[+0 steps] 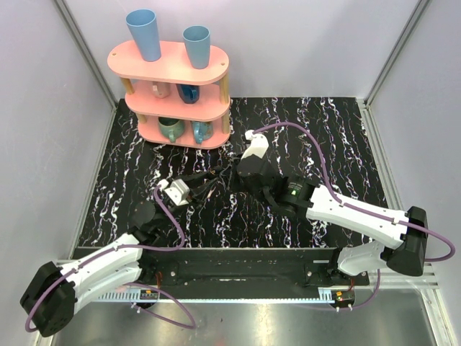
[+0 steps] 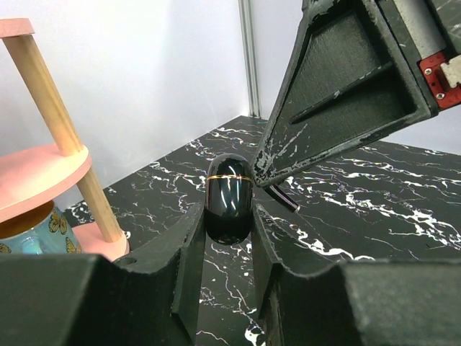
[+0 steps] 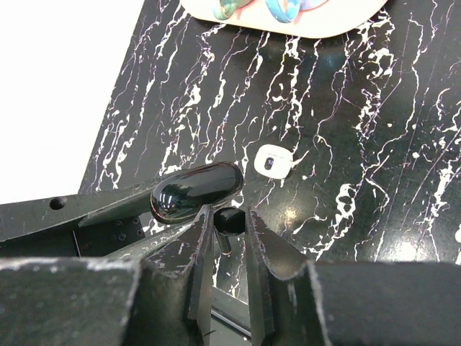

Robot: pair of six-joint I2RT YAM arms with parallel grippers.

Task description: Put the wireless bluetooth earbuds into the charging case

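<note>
My two grippers meet near the middle of the top view, the left (image 1: 215, 175) beside the right (image 1: 232, 175). In the left wrist view, my left gripper is shut on a glossy black case (image 2: 229, 202) with a gold seam, held upright; the right gripper's black frame looms just behind it. In the right wrist view, my right gripper is shut on a small dark glossy piece (image 3: 230, 216), apparently an earbud, just below and beside the case (image 3: 194, 187). Whether the two touch is unclear.
A pink three-tier shelf (image 1: 169, 65) with cups and mugs stands at the back left. A small white square object (image 3: 273, 161) lies on the black marbled mat (image 1: 310, 130). The mat's back right is clear.
</note>
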